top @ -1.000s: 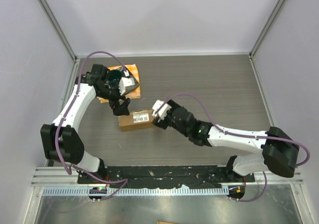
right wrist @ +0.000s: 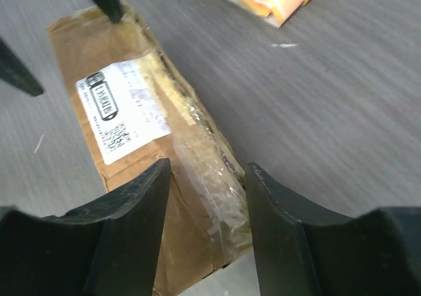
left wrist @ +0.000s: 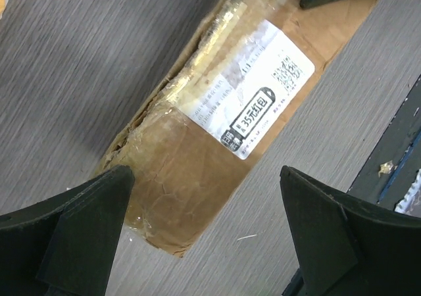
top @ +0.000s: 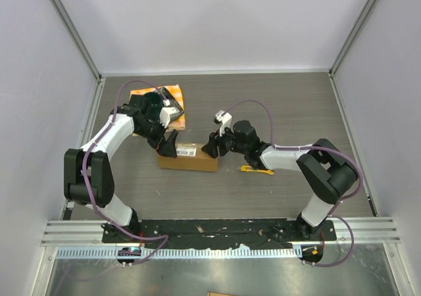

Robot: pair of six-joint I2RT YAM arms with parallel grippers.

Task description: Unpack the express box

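The brown cardboard express box lies sealed on the table, clear tape along its top and a white label on its face. At its left end my left gripper stands open, the box's end showing between the widely parted fingers. My right gripper is over the other end, its fingers partly apart. One right finger overlaps the cardboard in the right wrist view and the other lies by the taped far edge; contact cannot be judged. A yellow box cutter lies to the right, partly covered by the right arm.
Behind the left arm, an orange checked cloth carries dark items. The back right of the table is bare. Loose purple cables run along both arms.
The right arm has swung back from the front right, partly uncovering the cutter. The box has turned slightly. The left fingers have shifted at its left end.
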